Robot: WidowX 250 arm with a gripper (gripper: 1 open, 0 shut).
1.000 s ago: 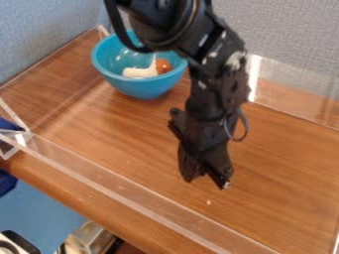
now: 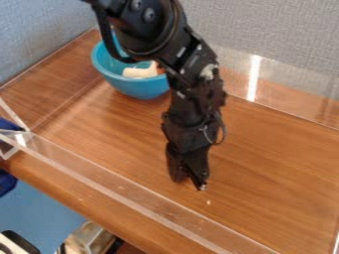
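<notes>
The black arm hangs over the wooden tabletop (image 2: pixel 265 198), its gripper (image 2: pixel 192 179) pointing down near the middle, shut, with nothing visible between its fingers. Behind the arm at the back left, a blue bowl (image 2: pixel 117 81) holds a pale item (image 2: pixel 137 72), partly hidden by the arm.
Clear strips run along the table's back and front edges. Grey walls stand behind. A dark blue object (image 2: pixel 7 126) sits at the left edge, and assorted items lie below the table at bottom left. The right side of the tabletop is free.
The arm and gripper have shifted left, now covering more of the bowl's contents. The bowl has stayed in place.
</notes>
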